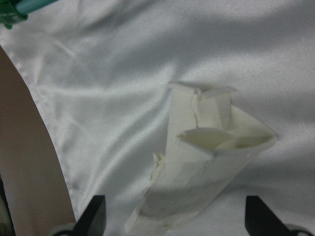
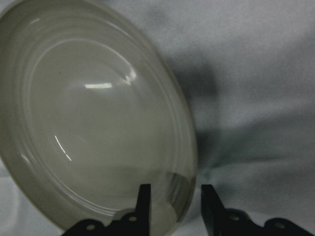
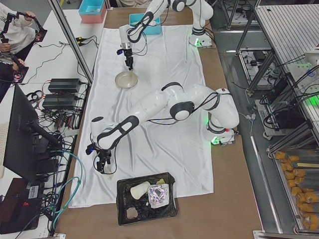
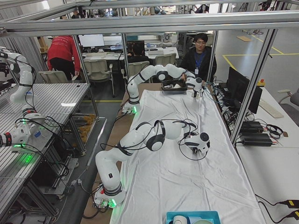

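A crumpled white paper cup point(image 1: 197, 177) lies on the white cloth in the left wrist view, between the two open fingers of my left gripper, which hovers over it near the cloth's edge. In the camera left view this gripper point(image 3: 103, 164) is above that spot, left of a black bin point(image 3: 169, 211). My right gripper stands open over the rim of a beige plate point(image 2: 93, 128), one finger over the plate and one outside it.
The black bin holds a white cylinder and a foil item. A blue container point(image 4: 192, 214) is at the other end of the cloth. A teal cable point(image 3: 79, 174) runs along the cloth's edge. The middle cloth is largely clear.
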